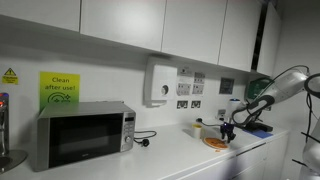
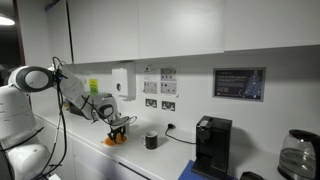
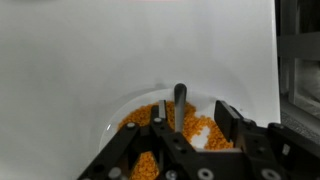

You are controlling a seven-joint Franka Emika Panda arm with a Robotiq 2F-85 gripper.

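Observation:
A white plate [image 3: 118, 111] with orange grains [image 3: 145, 165] spread over it lies under my gripper in the wrist view. A dark, thin handle-like piece [image 3: 180, 94] stands between the two fingers, with visible gaps to either side; what it belongs to is hidden lower down. The fingers are part open and hold nothing that I can make out. In exterior view 1 the orange-topped plate [image 1: 214, 144] is on the counter, my gripper [image 1: 229, 138] just to its right. Exterior view 2 shows the gripper low over the plate [image 2: 114, 140].
A pale cup [image 1: 197, 131] stands beside the plate. In exterior view 2 a dark mug [image 2: 151, 140] and a coffee machine [image 2: 213, 145] are to the right. The microwave [image 1: 85, 137] sits far left, with a black cord and plug on the counter between it and the plate.

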